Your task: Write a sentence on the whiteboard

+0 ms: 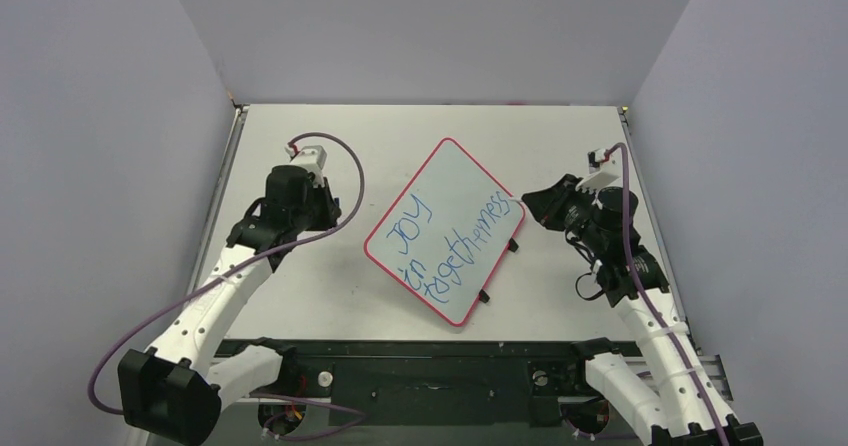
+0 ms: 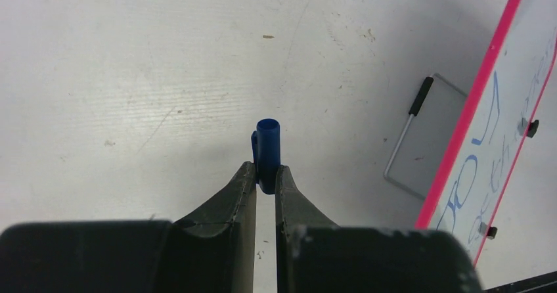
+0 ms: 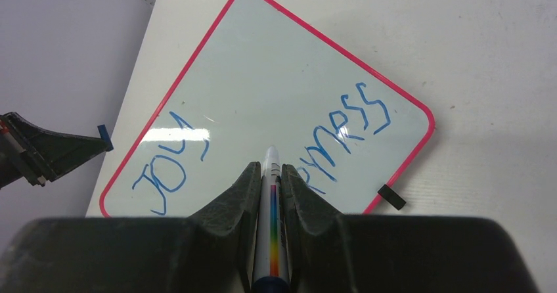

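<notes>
The whiteboard (image 1: 445,181), edged in red, stands turned at an angle in mid-table, bearing blue handwriting that reads "JOY in togethpiness" or similar. In the right wrist view a white marker (image 3: 265,240) with a rainbow stripe points tip-forward over the board, and my right gripper is shut on it. From above, the right gripper (image 1: 526,200) is at the board's right corner; whether the tip touches cannot be told. My left gripper is shut on a blue marker cap (image 2: 268,150), its open end up, over the table left of the board.
Behind the tilted board shows a wire stand (image 2: 396,150) with a black sleeve. Black clips (image 1: 513,245) sit on its lower right edge. Bare table (image 1: 300,296) lies to the left, and a purple cable (image 1: 240,266) loops along the left arm.
</notes>
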